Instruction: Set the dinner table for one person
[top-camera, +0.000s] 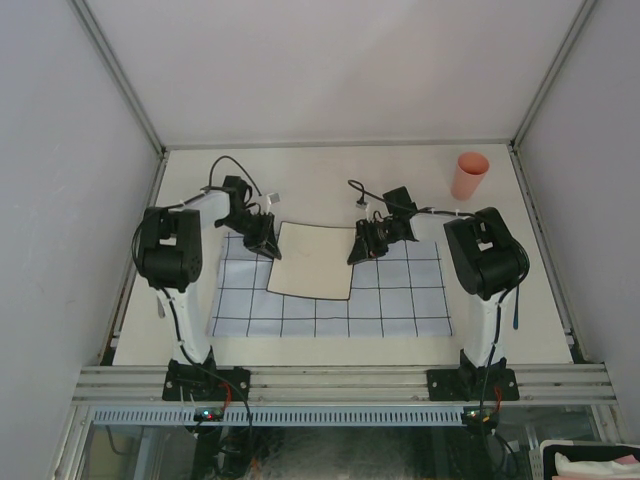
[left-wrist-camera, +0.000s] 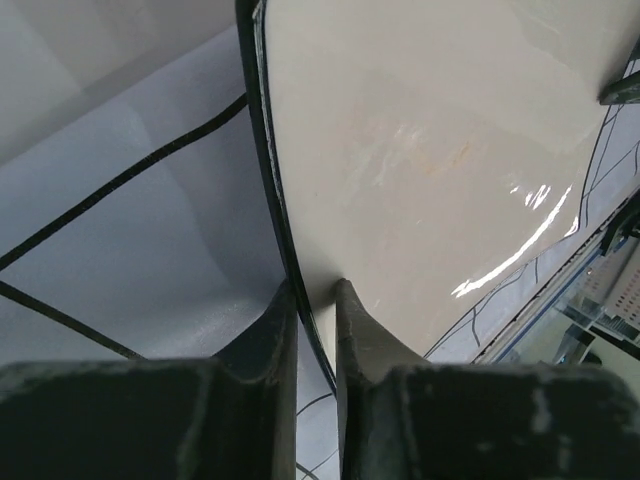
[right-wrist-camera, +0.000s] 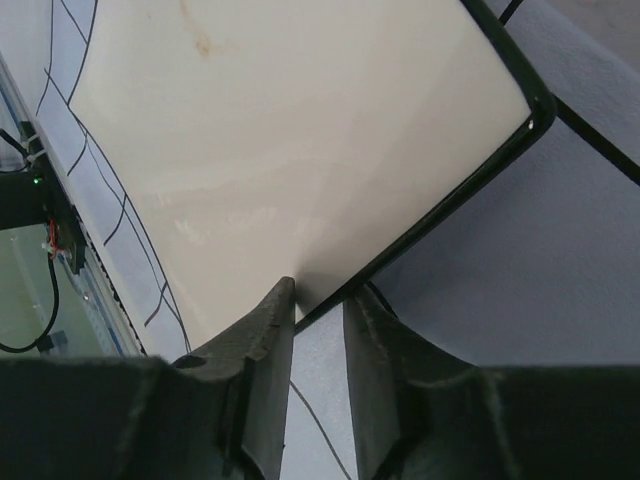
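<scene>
A cream, roughly square plate (top-camera: 312, 262) with a dark rim sits over the white, black-gridded placemat (top-camera: 400, 305). At its left edge is my left gripper (top-camera: 273, 252); at the right edge is my right gripper (top-camera: 355, 254). In the left wrist view the plate's rim (left-wrist-camera: 272, 165) passes between narrowly parted fingers. The right wrist view shows the plate's rim (right-wrist-camera: 455, 200) likewise between fingers, with a small gap remaining. Whether either pair presses firmly on the plate is not clear.
A salmon-coloured cup (top-camera: 469, 177) stands at the back right. A thin blue utensil (top-camera: 516, 309) lies at the far right, partly hidden by a cable. Near the left edge lies a small grey object (top-camera: 161, 304). The back middle of the table is bare.
</scene>
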